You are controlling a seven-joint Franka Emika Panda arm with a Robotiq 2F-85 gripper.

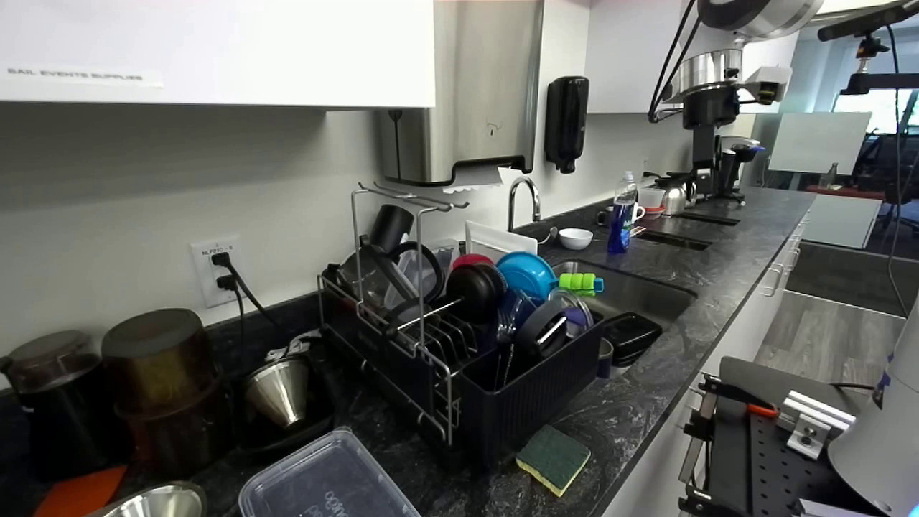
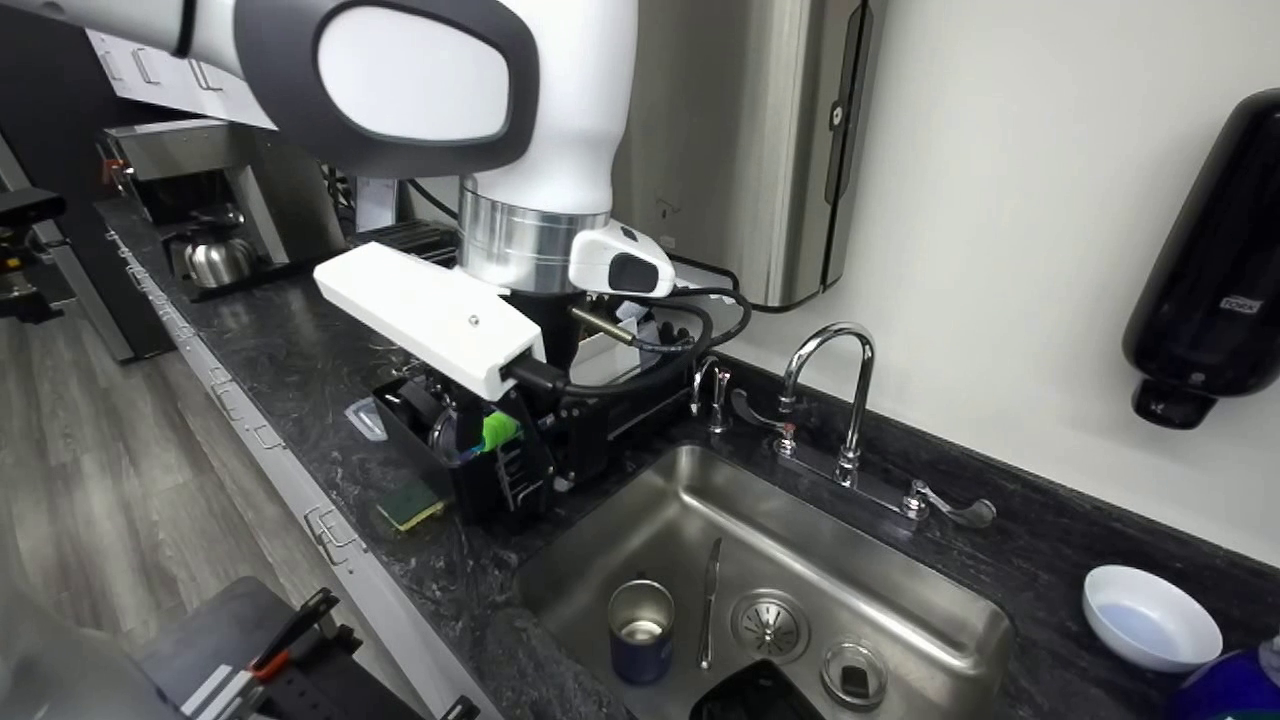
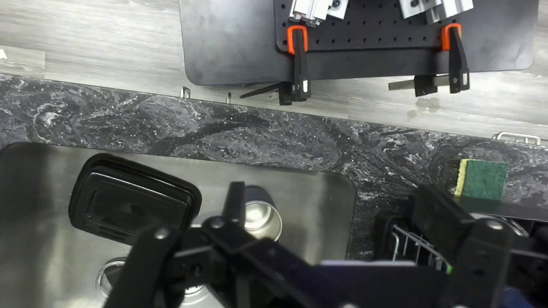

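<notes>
My gripper stands open, its two fingers wide apart and nothing seen between them. It hangs above the counter strip between the sink and the dish rack. In exterior view 2 the arm partly hides the rack. A dark blue cup with a metallic inside stands in the sink, beside a knife; in the wrist view the cup is partly behind the left finger. Also in the sink are a black container and a small round clear item. The rack holds piled dishes, among them a blue bowl.
A green-yellow sponge lies by the rack near the counter edge. The faucet rises behind the sink. A white bowl and a blue soap bottle stand past it. Clamps jut from the robot's base table.
</notes>
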